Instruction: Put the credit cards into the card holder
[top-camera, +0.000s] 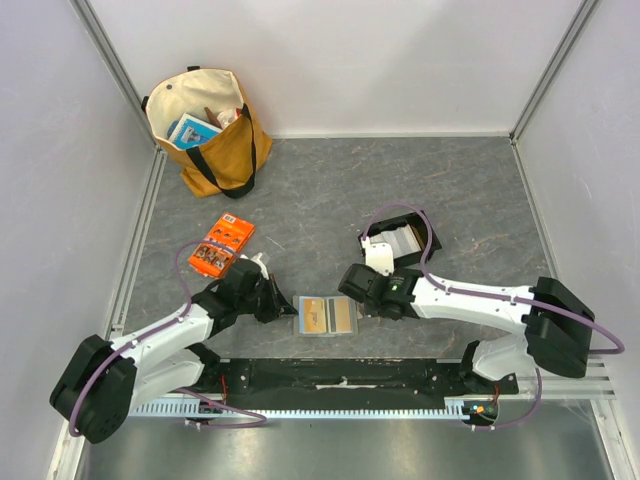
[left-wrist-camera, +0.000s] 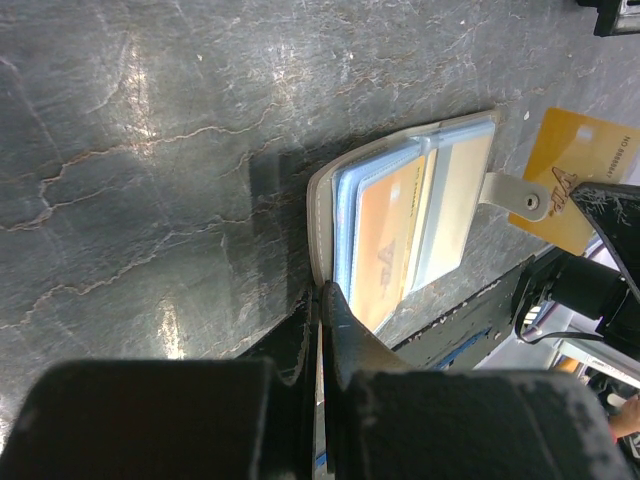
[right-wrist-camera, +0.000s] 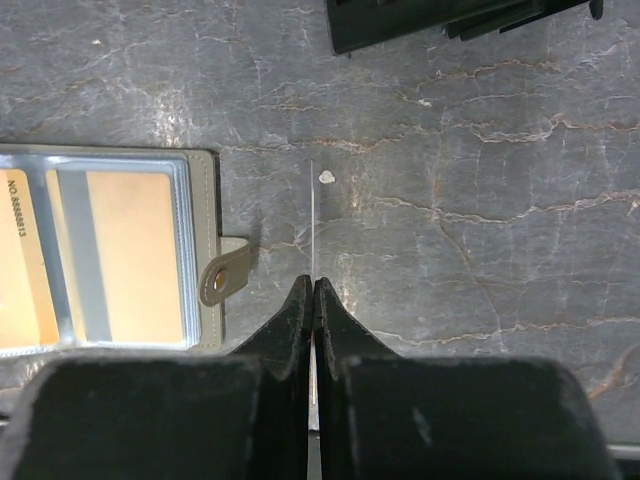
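Observation:
The card holder (top-camera: 328, 316), with clear pockets holding orange and beige cards, lies open on the dark tabletop near its front edge. At its left edge is my left gripper, whose tips are closed with that edge running in between them. A gold card (left-wrist-camera: 578, 172) hangs from my right gripper. The right wrist view shows this card only as a thin upright line, edge-on between the shut fingertips. The card stands apart from the holder, beyond its snap strap (right-wrist-camera: 224, 272) on the right. The holder's left part is cut off in the right wrist view.
A black box (top-camera: 440, 242) with whitish content sits behind my right gripper. An orange package (top-camera: 222, 245) lies back left, and a tan bag (top-camera: 222, 150) stands farther behind it. Between them the tabletop is free.

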